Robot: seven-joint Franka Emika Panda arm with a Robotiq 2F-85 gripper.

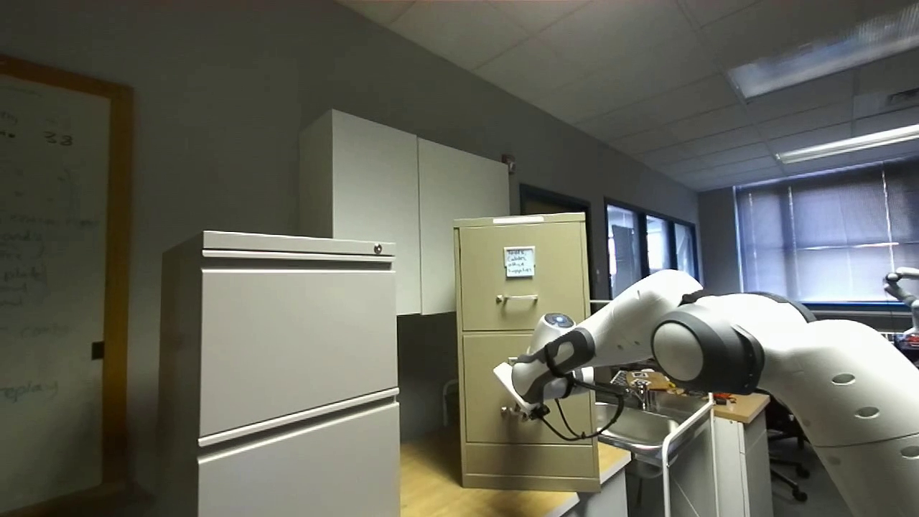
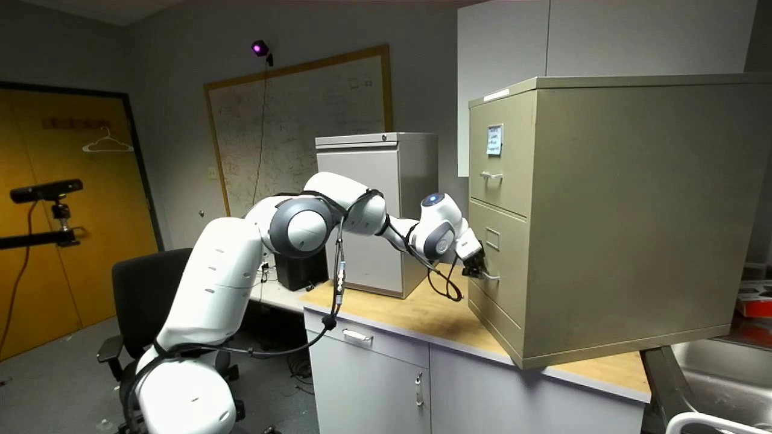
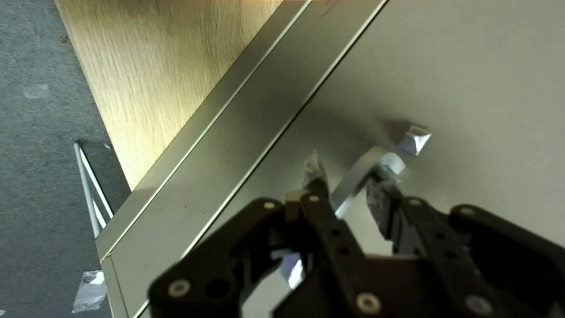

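Observation:
A tan two-drawer filing cabinet (image 2: 637, 217) stands on the wooden counter. Its lower drawer (image 1: 482, 370) is closed flush, and so is the upper drawer (image 1: 551, 258), which bears a handwritten label. In the wrist view, the lower drawer's silver handle (image 3: 357, 177) runs between the two dark fingers of my gripper, which is shut on it. A small shiny latch (image 3: 416, 140) sticks out beside the handle's end. From outside, the gripper (image 2: 477, 267) is close against the lower drawer's front, its fingertips too small to make out.
A grey filing cabinet (image 2: 362, 217) stands farther along the counter (image 2: 441, 318). On the cabinet's other side is a metal sink (image 1: 637, 426). White wall cupboards (image 1: 370, 198) hang behind. The space in front of the lower drawer holds my arm and its loose cables.

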